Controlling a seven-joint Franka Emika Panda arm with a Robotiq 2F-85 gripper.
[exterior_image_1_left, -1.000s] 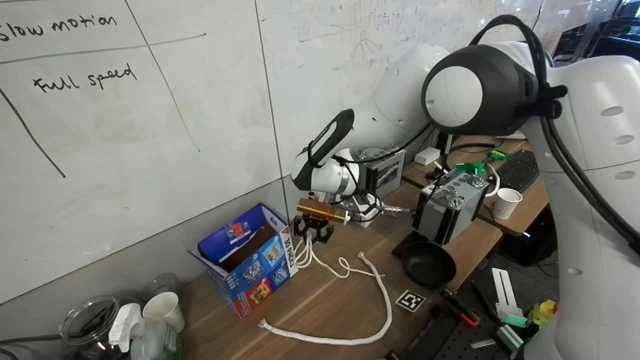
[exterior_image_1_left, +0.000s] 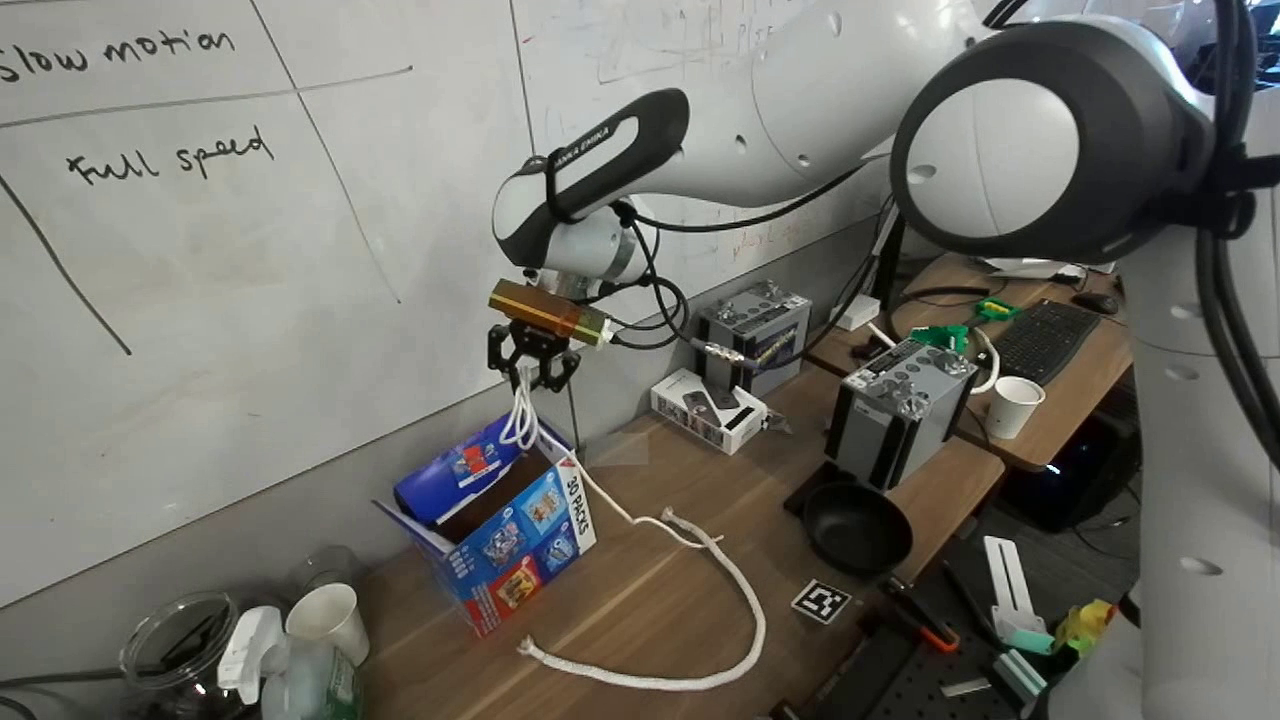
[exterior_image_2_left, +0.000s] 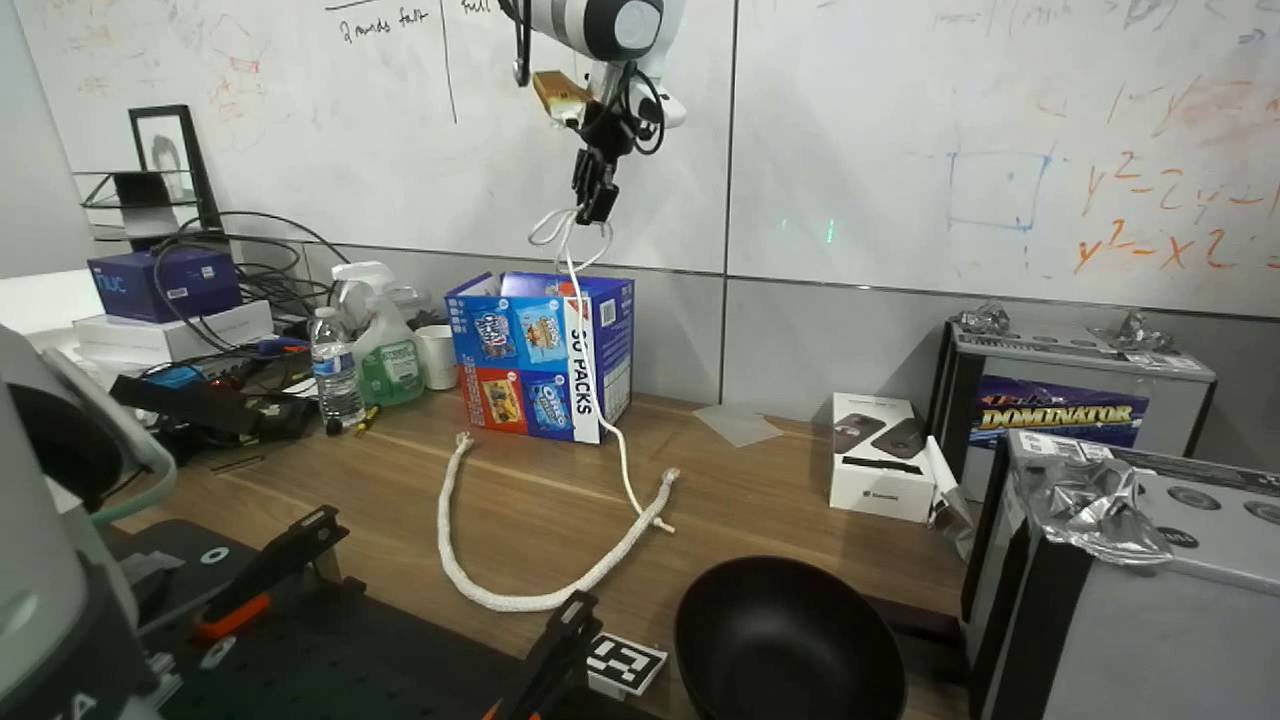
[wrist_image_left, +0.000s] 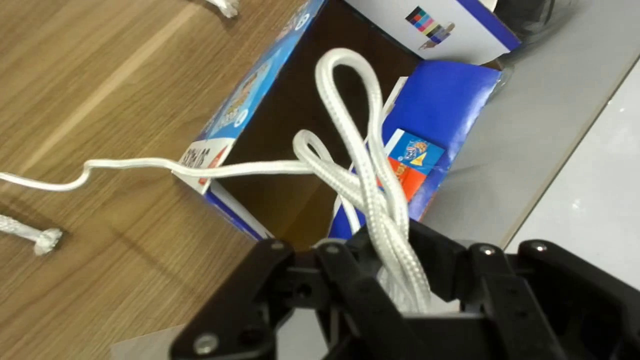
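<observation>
My gripper (exterior_image_1_left: 529, 374) is shut on a looped thin white cord (wrist_image_left: 390, 222), high over the snack box. In the wrist view its loops hang beyond the black fingers (wrist_image_left: 366, 288), above the box's dark inside. The open-topped blue box (exterior_image_2_left: 512, 354) stands upright against the wall, a flap folded outward. From the loops, a tail of the cord runs over the box's edge and down to the wooden table. Its end lies by a thicker white rope (exterior_image_2_left: 504, 600), which curves in a U on the table. The gripped part of the cord is partly hidden by the fingers.
A black pan (exterior_image_1_left: 857, 528) and a marker tag (exterior_image_1_left: 821, 601) lie to the right of the rope. A white phone box (exterior_image_2_left: 879, 454) and grey machines (exterior_image_2_left: 1080, 396) stand at the back right. Left of the box are a paper cup (exterior_image_1_left: 329, 620) and spray bottle (exterior_image_2_left: 386, 348).
My gripper has risen and moved left with the cord, from beside the box to above it. The thick rope's upper end has shifted left slightly.
</observation>
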